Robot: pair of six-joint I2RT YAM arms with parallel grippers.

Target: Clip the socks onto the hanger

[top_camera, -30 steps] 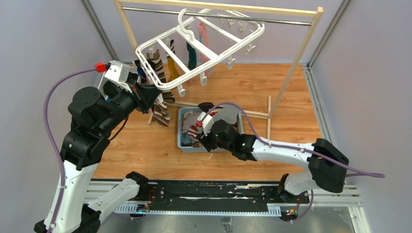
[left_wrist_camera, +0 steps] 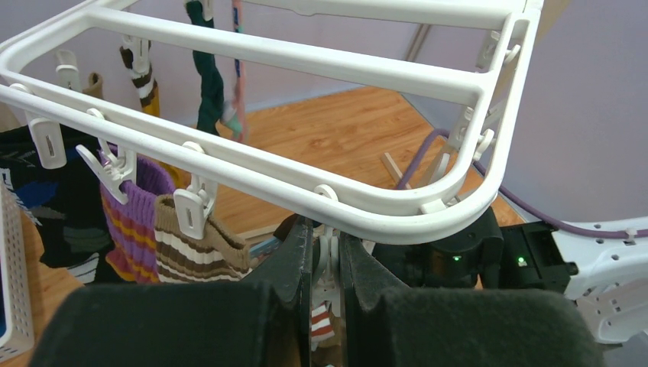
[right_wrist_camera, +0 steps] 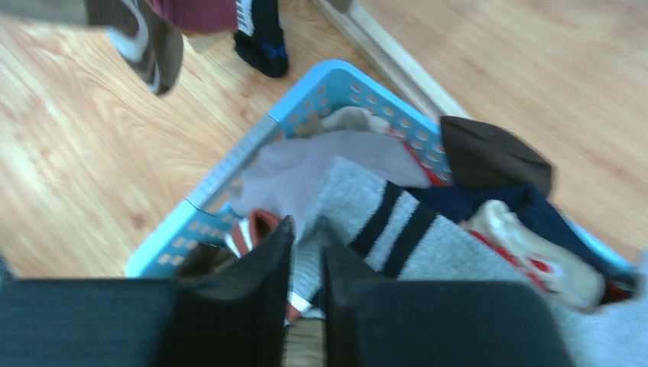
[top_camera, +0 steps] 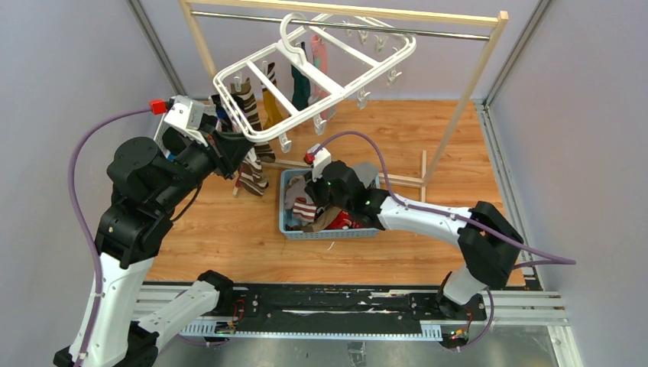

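The white hanger (left_wrist_camera: pixel 290 63) hangs from the rod, with socks on its left side, among them a brown striped sock (left_wrist_camera: pixel 200 243) and a purple sock (left_wrist_camera: pixel 137 218). At its near corner my left gripper is shut on a white clip (left_wrist_camera: pixel 328 264), which carries no sock that I can make out. Low over the blue basket (right_wrist_camera: pixel 229 170), my right gripper is slightly open. Below and around its blurred fingers lie a grey sock with black stripes (right_wrist_camera: pixel 359 202) and a red-and-white striped sock (right_wrist_camera: pixel 243 235); nothing is clearly held.
Empty clips (top_camera: pixel 319 124) line the hanger's right side. A wooden stand (top_camera: pixel 452 115) holds the rod, its feet on the floor behind the basket. A white basket (left_wrist_camera: pixel 14 267) is at the left. Wooden floor (top_camera: pixel 458 183) lies clear to the right.
My right arm has swung a little toward the back and its gripper has moved further over the basket's socks. The left arm and the hanger have stayed put.
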